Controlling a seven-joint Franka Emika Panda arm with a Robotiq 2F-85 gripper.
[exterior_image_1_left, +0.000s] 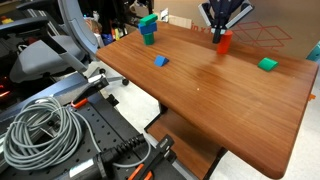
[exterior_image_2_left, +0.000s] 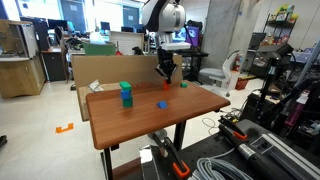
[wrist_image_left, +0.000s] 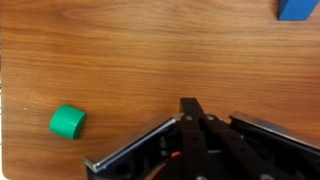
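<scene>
A red cylinder (exterior_image_1_left: 225, 42) stands upright near the far edge of the wooden table (exterior_image_1_left: 225, 105). My gripper (exterior_image_1_left: 217, 36) is low beside it, close to its left side in exterior view 1. In the wrist view the gripper looks shut, its dark fingertips close together and nothing clear between them. Only a sliver of red (wrist_image_left: 175, 154) shows among the gripper's parts, so contact is hard to judge. A green cylinder (wrist_image_left: 67, 121) lies to the left in that view, and a blue block (wrist_image_left: 297, 9) sits at the upper right.
At the table's left end in exterior view 1, a green piece (exterior_image_1_left: 149, 19) tops a blue one (exterior_image_1_left: 149, 29), with another green piece under them. Bare wood fills the near right part. Coiled grey cable (exterior_image_1_left: 42, 137) lies off the table.
</scene>
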